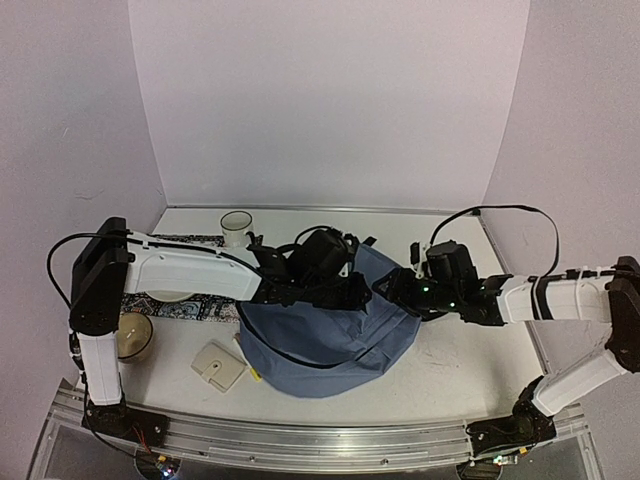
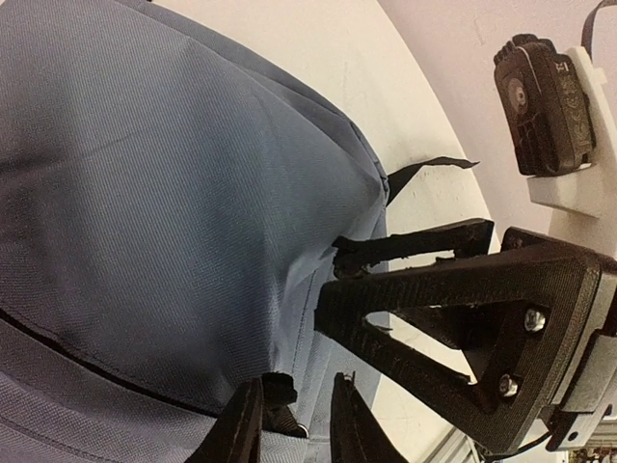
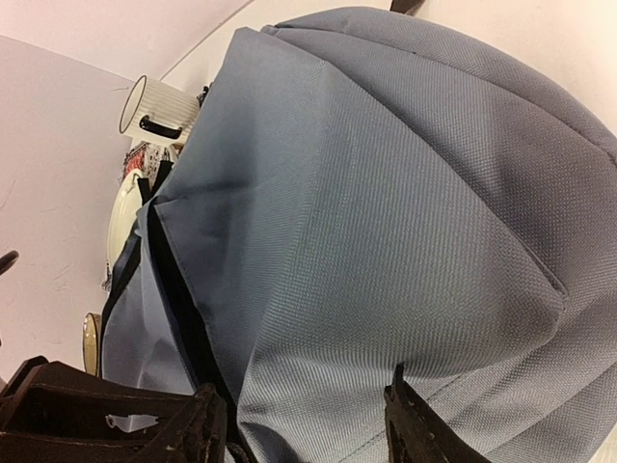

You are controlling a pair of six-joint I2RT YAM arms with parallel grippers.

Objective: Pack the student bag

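Observation:
The blue-grey bag (image 1: 320, 375) lies on the table in the middle of the top view, its fabric folded and partly covered by my left arm. Over its upper part is my left gripper, open, fingers apart. A small black tab, perhaps a zipper pull (image 2: 280, 390), shows by its left finger; contact is hard to judge. My right gripper is open at the bag's right side, with creased fabric (image 3: 318, 415) visible beyond and between its fingers. A dark strip (image 3: 188, 299), possibly zipper or opening edge, runs along the bag's left part.
A beige wallet (image 1: 218, 367) lies left of the bag, with a thin yellow item (image 1: 255, 375) at the bag's edge. A white mug (image 1: 237, 228), a patterned mat (image 1: 210, 308) and a brownish bowl (image 1: 134, 336) are also left. Table space is clear at front right.

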